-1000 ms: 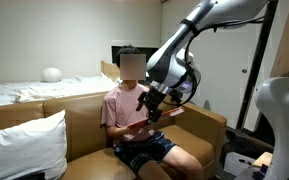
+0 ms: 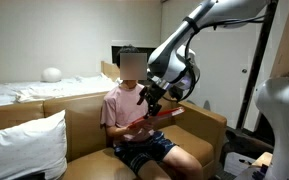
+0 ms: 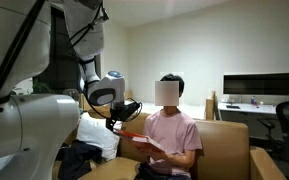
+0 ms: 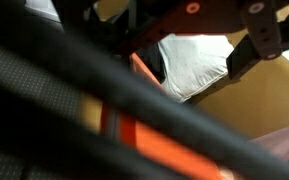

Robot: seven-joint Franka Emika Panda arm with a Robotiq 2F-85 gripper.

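Note:
A person in a pink shirt [image 2: 119,108] sits on the brown sofa with a flat red object [image 3: 134,136], perhaps a book or box, held over the lap. Close above it hangs my gripper [image 2: 152,101], its fingers open. In the wrist view the gripper has its dark fingers spread apart, and no object is held between them. The orange-red side of the flat object [image 4: 174,148] crosses the lower part of that view, partly covered by a blurred dark bar. Whether the fingers touch it cannot be told.
The brown sofa [image 2: 84,150] surrounds the person, who sits within the arm's reach. A white pillow [image 2: 29,148] lies on the sofa to one side. Behind stands a white-covered bed [image 2: 44,92]; a desk with a monitor [image 3: 254,84] is at the back.
My gripper has shifted very slightly above the red object. The person and the sofa look the same.

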